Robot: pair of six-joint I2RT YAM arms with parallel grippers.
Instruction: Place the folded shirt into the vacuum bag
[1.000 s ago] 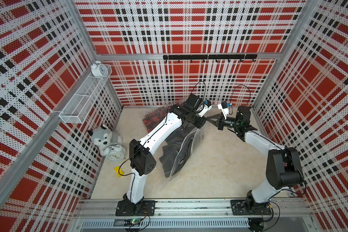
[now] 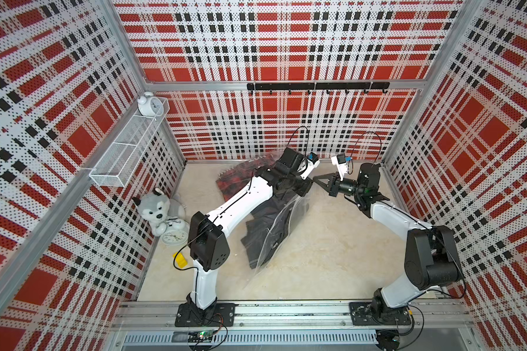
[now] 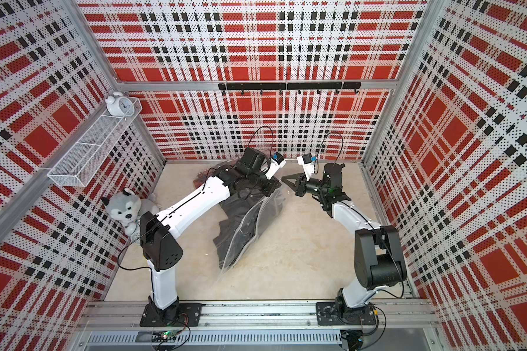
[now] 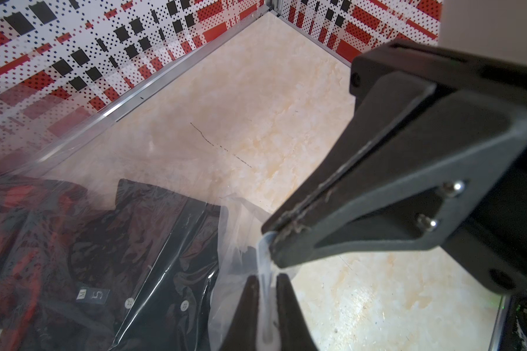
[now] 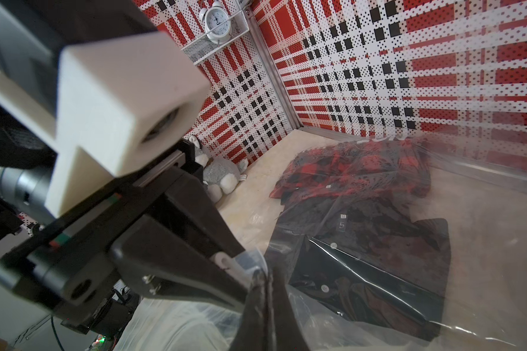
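Under clear film lies a folded dark shirt, with a size label and several buttons visible. A red-and-black plaid piece sits at its far end. The film belongs to the transparent vacuum bag, whose edge rises toward the right side. My left gripper is shut on that bag's edge, a pale strip showing between its fingers. Facing it, my right gripper is shut, with a thin scrap of clear film at its tips. Both grippers are nearly tip to tip; the left arm hides part of the shirt.
On the left stand a grey plush husky and a round clock, with a yellow item in front. A wire shelf holding another clock hangs on the left wall. The right half of the table is clear.
My left arm has shifted slightly, its elbow a little left and lower and its wrist a little lower. The right arm has dipped slightly. The shirt stays in place.
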